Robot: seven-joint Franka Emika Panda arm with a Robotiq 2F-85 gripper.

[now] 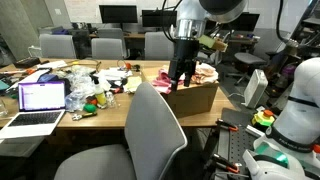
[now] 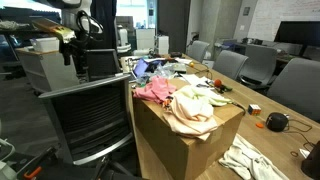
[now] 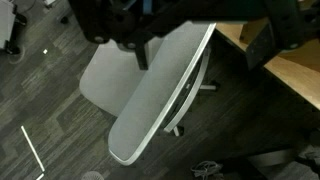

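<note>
My gripper (image 1: 181,79) hangs in the air above a grey office chair (image 1: 152,130), beside the table's near corner. In the wrist view the gripper is open, its dark fingers set wide apart and nothing between them. Below it appear the chair's pale backrest (image 3: 165,100) and the dark carpet (image 3: 60,100). A pink cloth (image 2: 155,88) and a cream cloth (image 2: 192,112) lie heaped on the box on the table, away from the gripper.
An open laptop (image 1: 40,108) sits on the wooden table (image 1: 90,121), with bottles, papers and other clutter behind it. A white cloth lies on the table beside the box. More chairs (image 2: 228,64) stand along the table's far side. Bare floor shows around the near chair.
</note>
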